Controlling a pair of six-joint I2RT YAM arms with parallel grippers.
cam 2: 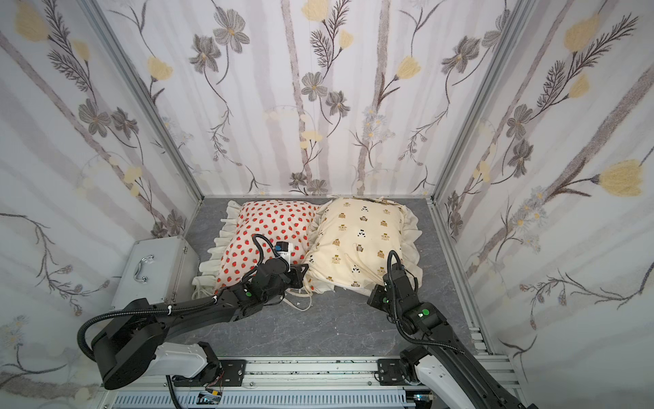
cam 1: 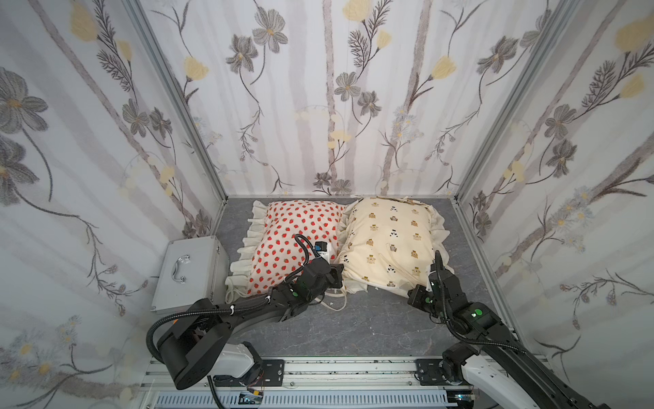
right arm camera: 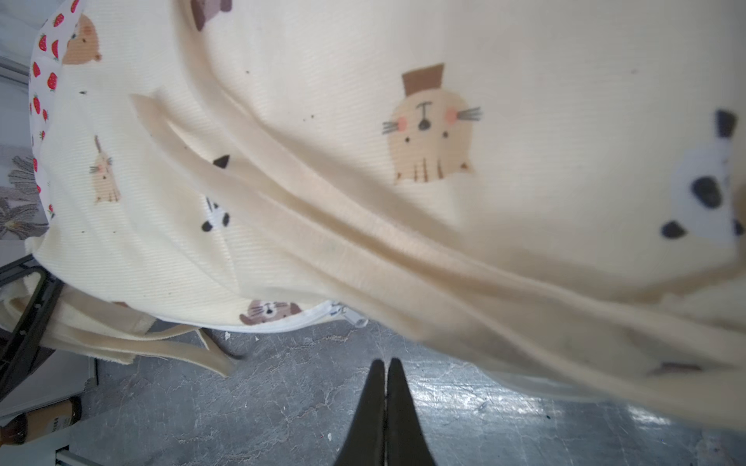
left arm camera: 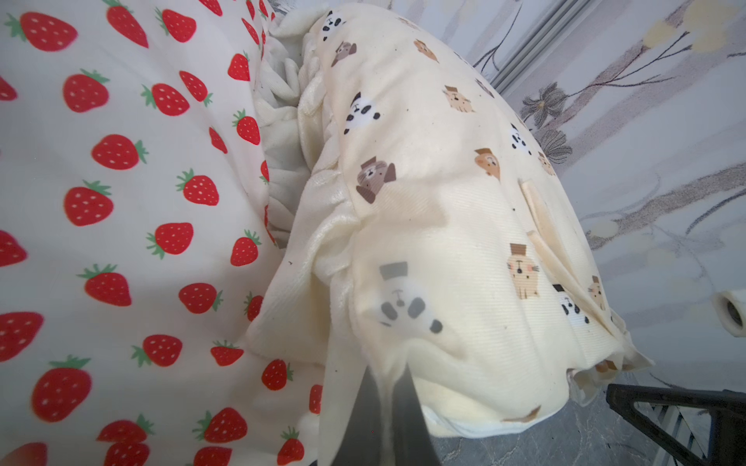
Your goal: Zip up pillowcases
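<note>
A cream pillow with animal prints lies beside a strawberry pillow, both with ruffles. My left gripper is shut at the cream pillow's left front corner; cream cloth touches its tips, and whether any is pinched is hard to tell. My right gripper is shut with nothing visible between its fingers, just below the cream pillow's front edge. A white zipper tape with a zipper pull shows along that edge, partly under a loose fold.
A silver case stands at the left. Bare grey floor lies in front of the pillows. Flowered walls and metal rails enclose the sides and back.
</note>
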